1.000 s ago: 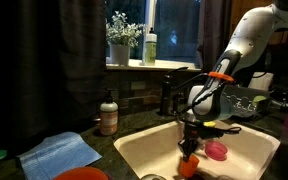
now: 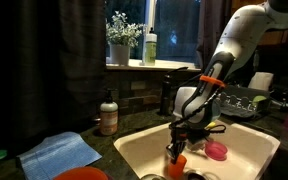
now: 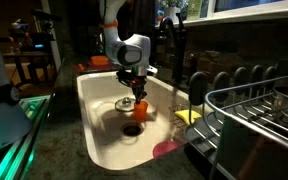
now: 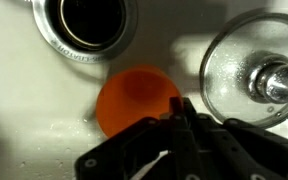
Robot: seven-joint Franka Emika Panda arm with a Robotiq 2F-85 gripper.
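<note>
An orange cup (image 3: pixel 140 112) is in the white sink basin, between the glass lid (image 3: pixel 125 104) and the dark drain (image 3: pixel 134 129). My gripper is shut on the cup's rim; in the wrist view the cup (image 4: pixel 134 100) extends left from the fingertips. From exterior view 1, the arm reaches down into the sink with the cup (image 2: pixel 175 167) beneath its fingers. Whether the cup's base touches the sink floor is hard to tell.
The glass lid (image 4: pixel 246 75) lies right of the cup in the wrist view, with the metal drain (image 4: pixel 126 15) at upper left. A pink dish (image 2: pixel 216 150) sits in the sink. Beside the basin stand a dish rack (image 3: pixel 254 110) and a soap bottle (image 2: pixel 108 115).
The gripper and the orange cup have shifted left in exterior view 1, with the cup staying at the fingers. Other objects have kept their places.
</note>
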